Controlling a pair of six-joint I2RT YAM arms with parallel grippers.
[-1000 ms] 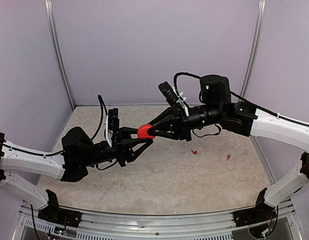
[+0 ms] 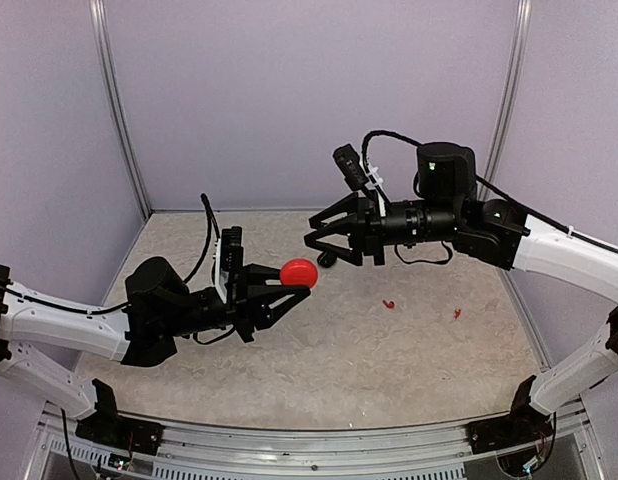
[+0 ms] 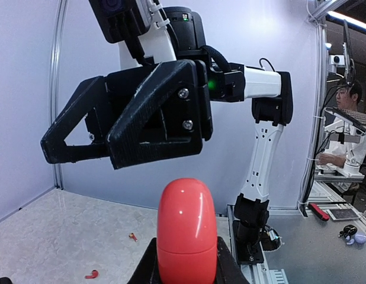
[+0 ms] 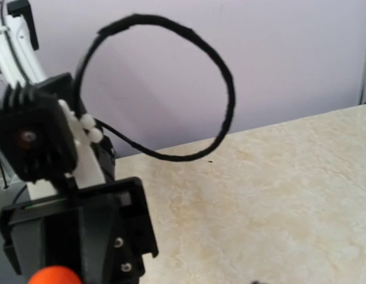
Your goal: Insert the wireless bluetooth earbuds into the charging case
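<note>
The red charging case (image 2: 298, 271) is held up in my left gripper (image 2: 289, 300), which is shut on it. It fills the bottom middle of the left wrist view (image 3: 186, 231). My right gripper (image 2: 324, 235) hangs above and to the right of the case, apart from it, its fingers spread with nothing seen between them. Two small red earbuds lie on the table, one (image 2: 388, 304) near the middle right, the other (image 2: 457, 313) farther right.
A small black object (image 2: 327, 259) sits at the back of the table (image 2: 249, 370) behind the grippers. The front and left of the tabletop look clear.
My right gripper has drawn away from the case, up and to the right, and its fingers have parted. My left gripper with the case has shifted very slightly right.
</note>
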